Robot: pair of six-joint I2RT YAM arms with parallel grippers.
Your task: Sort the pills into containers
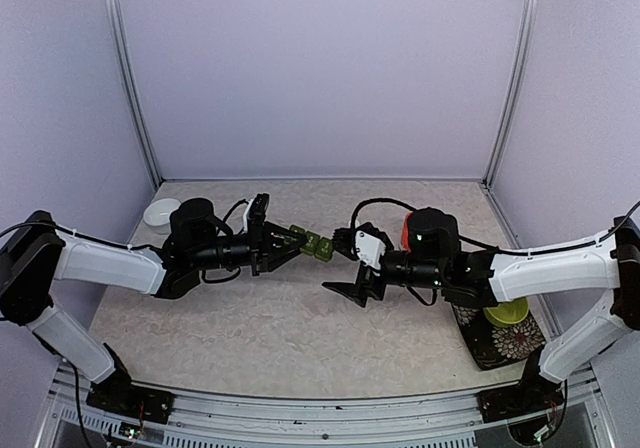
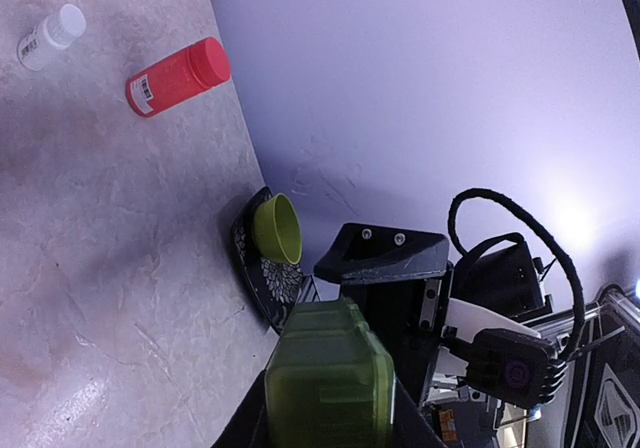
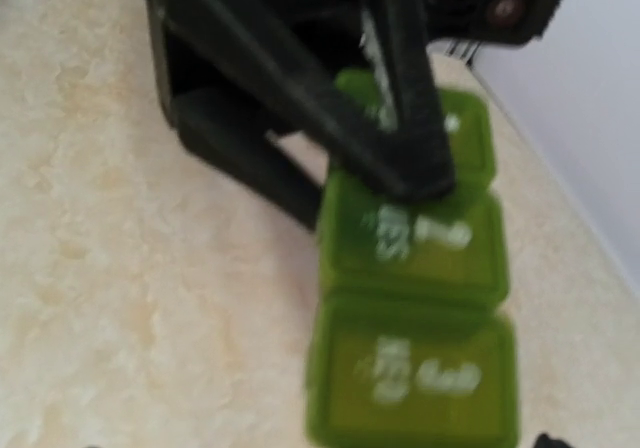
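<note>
A green pill organizer [image 1: 318, 244] with lettered lids is held in the air mid-table by my left gripper [image 1: 290, 244], which is shut on its far end; in the right wrist view three compartments [image 3: 410, 368] show, lids closed. My right gripper [image 1: 350, 268] stands open just right of the organizer, apart from it. In the left wrist view a white bottle [image 2: 45, 43] and a red bottle [image 2: 170, 83] lie or stand on the table beyond.
A white bowl [image 1: 162, 213] sits at the back left. A dark flowered tray [image 1: 485, 346] with a yellow-green cup [image 1: 508, 311] is at the right. The front middle of the table is clear.
</note>
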